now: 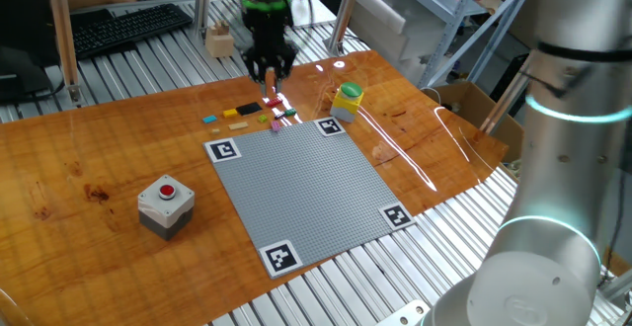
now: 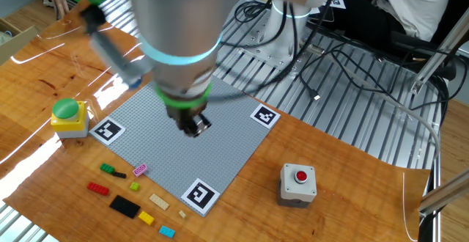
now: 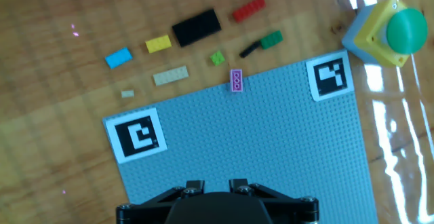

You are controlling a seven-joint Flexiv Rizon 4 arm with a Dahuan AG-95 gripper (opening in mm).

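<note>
Above the grey baseplate (image 3: 258,142) my gripper hangs open, with a gap between its two black fingertips and nothing in it. Loose bricks lie beyond the plate's far edge: red (image 3: 249,9), black (image 3: 196,27), yellow (image 3: 158,43), blue (image 3: 119,58), beige (image 3: 171,75), a tiny beige one (image 3: 127,94), lime (image 3: 217,58) and dark green (image 3: 271,39). A thin black piece (image 3: 250,49) meets the green brick. The pink brick (image 3: 236,80) overlaps the plate's edge. In exterior view 2 the arm blurs and covers part of the plate.
A green-topped yellow button box (image 3: 390,34) stands near one plate corner. On the opposite side sits a grey box with a red button (image 2: 298,185). Printed markers (image 1: 281,257) lie at the plate's corners. The plate's visible middle is bare.
</note>
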